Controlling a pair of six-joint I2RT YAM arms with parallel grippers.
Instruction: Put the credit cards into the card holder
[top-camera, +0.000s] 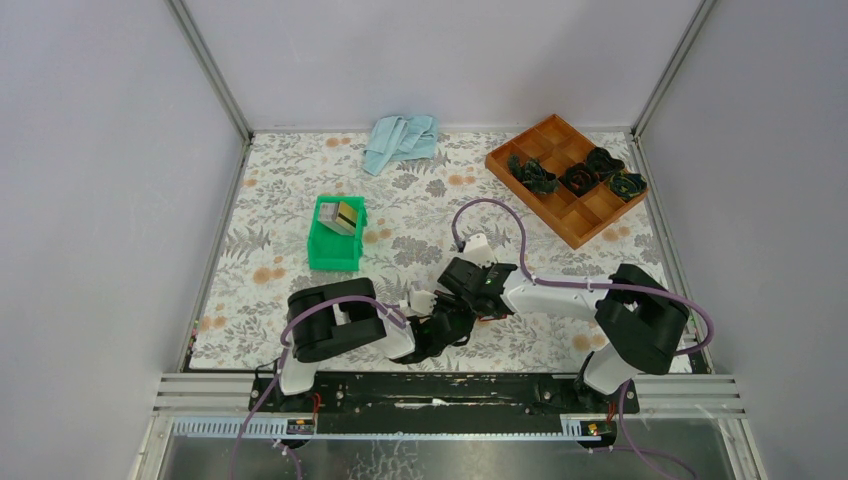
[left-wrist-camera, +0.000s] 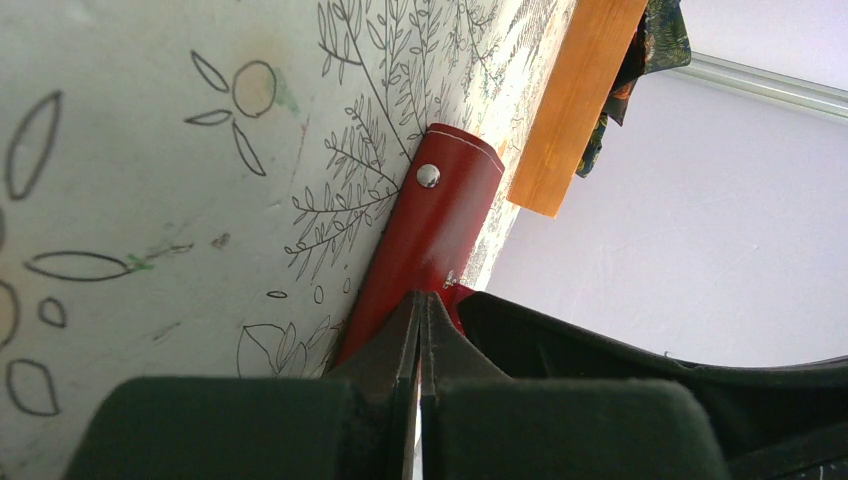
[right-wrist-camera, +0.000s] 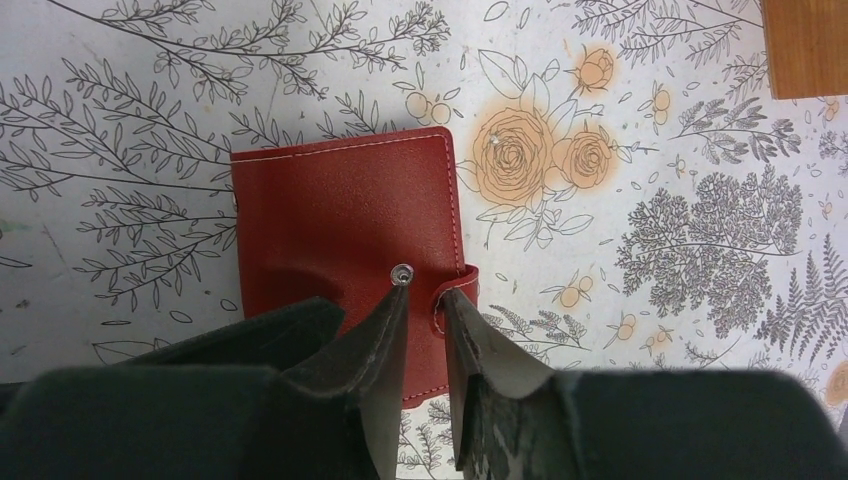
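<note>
A red leather card holder (right-wrist-camera: 335, 220) with a silver snap and a strap lies on the patterned table, mostly hidden under both arms in the top view. My left gripper is shut, low over the holder (left-wrist-camera: 440, 190), with nothing seen between its fingers. My right gripper hangs over the holder, part open, its fingertips at the snap and the folded strap; whether the strap is between them is unclear. I cannot make out any credit cards.
A green tray (top-camera: 335, 258) with a small box stands at the left. A wooden compartment tray (top-camera: 570, 215) with dark cloth rolls is at the back right. A blue cloth (top-camera: 398, 140) lies at the back middle. Both arms crowd the front middle.
</note>
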